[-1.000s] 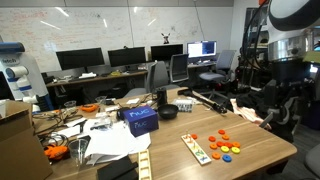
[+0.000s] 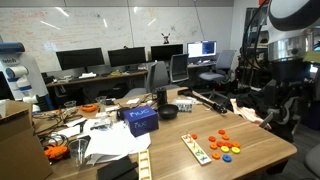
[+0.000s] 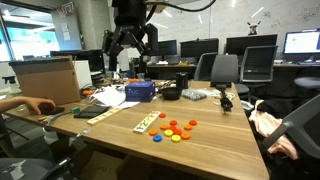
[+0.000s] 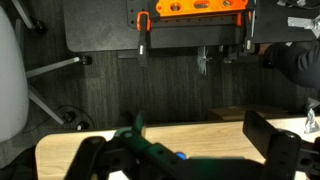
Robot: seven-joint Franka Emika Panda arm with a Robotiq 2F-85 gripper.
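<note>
In the wrist view my gripper stands open, its dark fingers (image 4: 265,135) wide apart with nothing between them. It hangs over the table's edge, beside the wooden top (image 4: 215,137). A blue disc (image 4: 181,155) shows partly behind the gripper body. Loose discs lie scattered near the table's right front: red (image 3: 173,123), orange (image 3: 193,124), yellow (image 3: 176,139) and blue (image 3: 157,138). To their left is a pale strip (image 2: 196,150) with several coloured spots along it. The arm (image 2: 290,40) enters high on the right, well above the discs.
A blue box (image 2: 141,121), a black mug (image 2: 161,96) and a dark pan (image 2: 168,111) stand farther back. Papers (image 2: 108,143) and cables clutter the left. Another long pale strip (image 2: 145,165) lies near the front. Bare wood surrounds the discs.
</note>
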